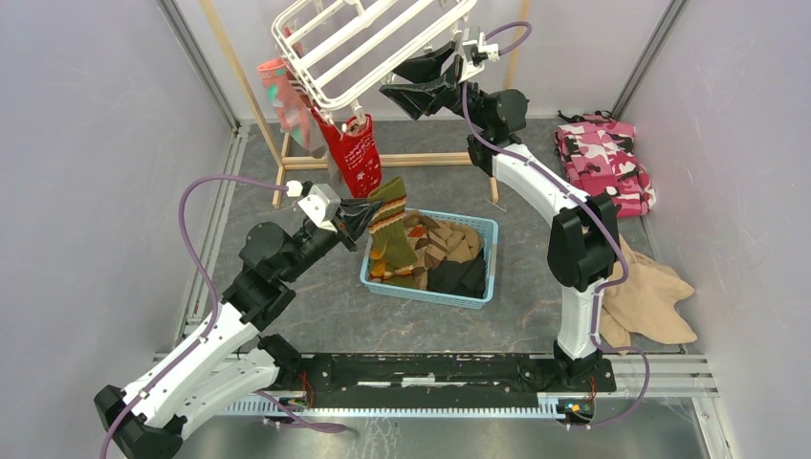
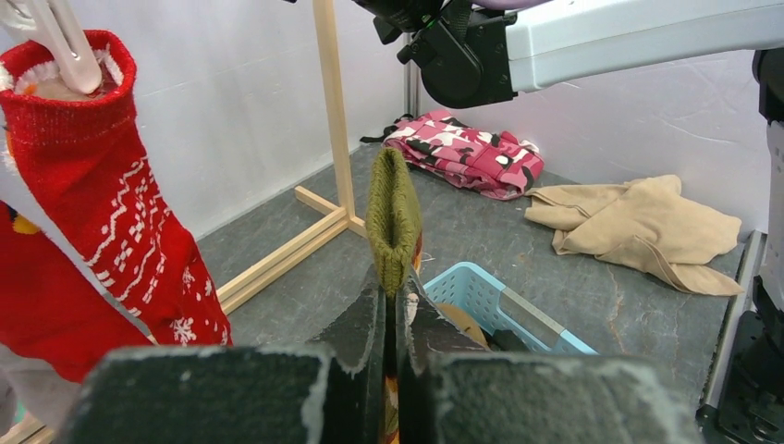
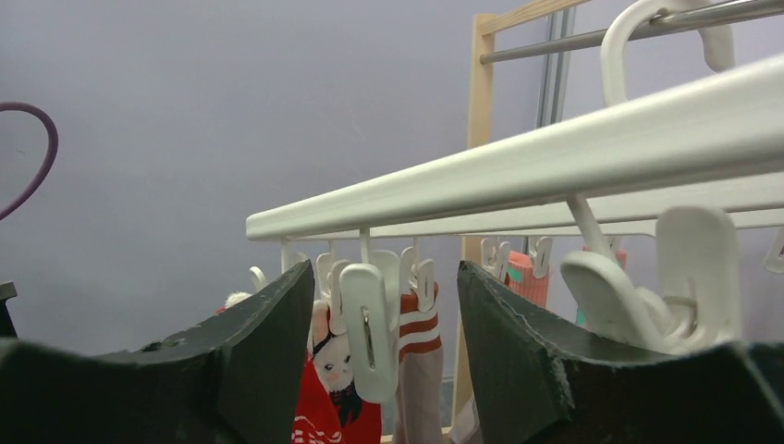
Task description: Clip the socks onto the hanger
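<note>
An olive sock (image 2: 393,213) with striped bands hangs from my left gripper (image 1: 359,220), which is shut on it, above the basket. My right gripper is part open around a white clip (image 3: 368,333) on the hanger (image 1: 368,48); whether its fingers touch the clip I cannot tell. Red socks (image 1: 354,158) and other socks hang from clips on the hanger's left part.
A blue basket (image 1: 430,296) of loosely heaped socks sits mid-floor. A pink camouflage bag (image 1: 602,167) and a tan cloth (image 1: 646,301) lie at the right. The wooden rack (image 1: 421,159) stands behind.
</note>
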